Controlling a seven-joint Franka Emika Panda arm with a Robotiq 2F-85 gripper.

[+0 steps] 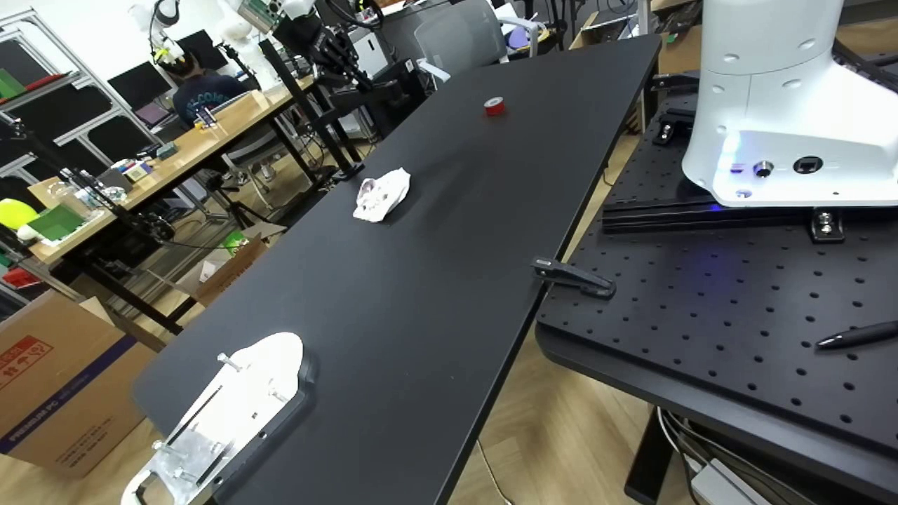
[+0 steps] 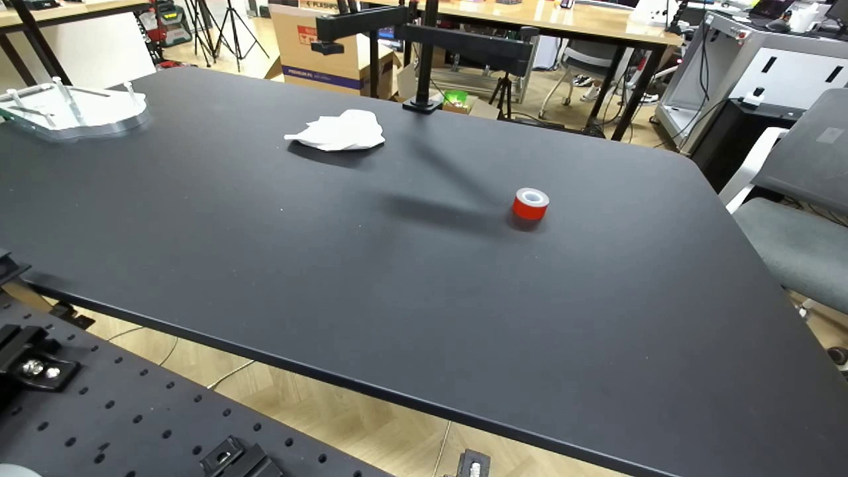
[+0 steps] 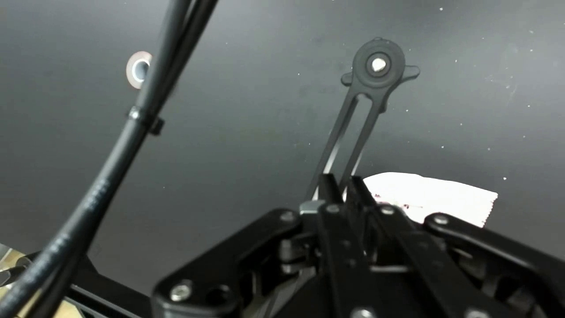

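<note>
A crumpled white sheet, tissue or cloth, lies on the black table near its far edge. It also shows in exterior view 2 as a white heap. The black gripper in the wrist view has its fingertips close together with a narrow gap. Past them runs a black slotted arm with a round end; whether it is between the fingers I cannot tell. The white sheet appears beyond the gripper on the right, partly hidden by the fingers.
A red tape roll stands on the table, apart from the sheet. A white fixture with pegs lies at the other end. A black post is clamped at the table's far edge. The middle of the table is clear.
</note>
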